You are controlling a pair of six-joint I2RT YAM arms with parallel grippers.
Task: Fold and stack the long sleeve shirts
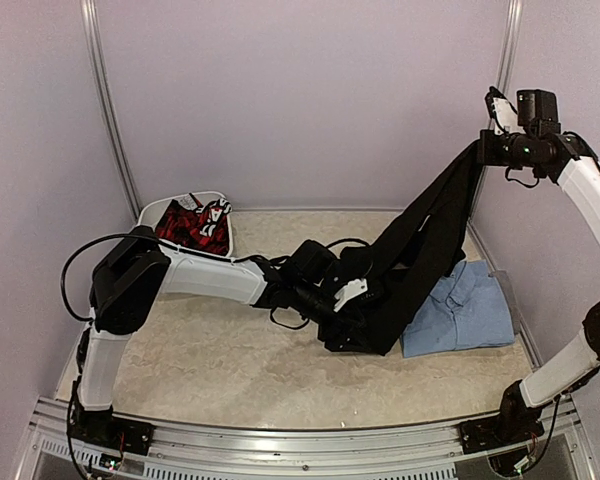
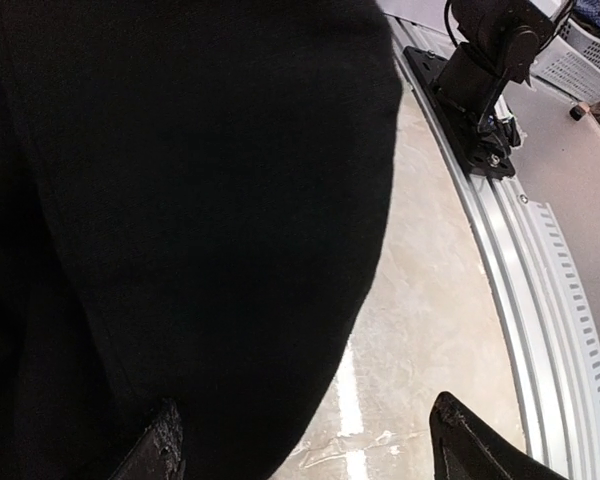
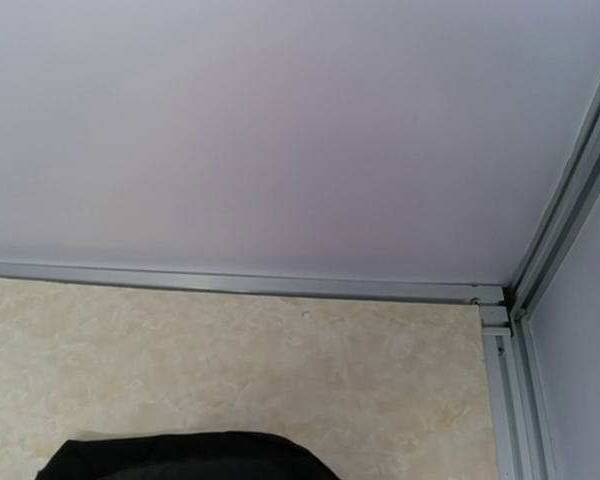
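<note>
A black shirt (image 1: 420,250) hangs from my right gripper (image 1: 485,148), which is shut on it high at the right, and its lower part rests on the table. My left gripper (image 1: 345,325) is down at that lower part; in the left wrist view (image 2: 305,440) its fingers stand apart either side of the cloth's edge (image 2: 220,200). The right wrist view shows only the top of black cloth (image 3: 190,460) at the bottom. A folded light blue shirt (image 1: 460,320) lies at the right, partly behind the black one.
A white bin (image 1: 155,210) with red patterned cloth stands at the back left. The front and left of the table (image 1: 210,360) are clear. Walls and metal rails border the table.
</note>
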